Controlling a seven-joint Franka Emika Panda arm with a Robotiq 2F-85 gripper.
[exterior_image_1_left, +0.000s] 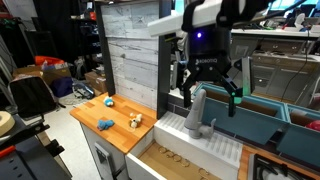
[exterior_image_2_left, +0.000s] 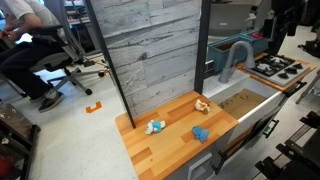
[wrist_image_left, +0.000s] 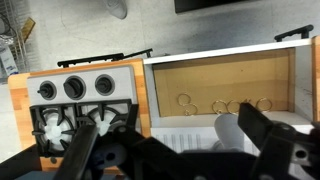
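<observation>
My gripper (exterior_image_1_left: 211, 102) hangs open, pointing down in front of the grey faucet (exterior_image_1_left: 194, 115) in exterior view 1. Nothing shows between its fingers. Beneath the wrist camera lies an open drawer (wrist_image_left: 207, 81) with a tan bottom. Several small ring-shaped things (wrist_image_left: 234, 107) are spread over its bottom, close to the sink side. The wrist view has the dark gripper along its lower edge, with the fingertips hard to make out. Part of the faucet (wrist_image_left: 228, 130) appears there, partly hidden behind the gripper.
A stove (wrist_image_left: 82, 116) with black knobs adjoins the drawer. On the wooden counter (exterior_image_2_left: 172, 143) sit a blue toy (exterior_image_2_left: 200, 133), a blue-and-white toy (exterior_image_2_left: 155, 127) and a yellowish toy (exterior_image_2_left: 202, 105). Teal bins (exterior_image_1_left: 244, 114) stand behind the sink.
</observation>
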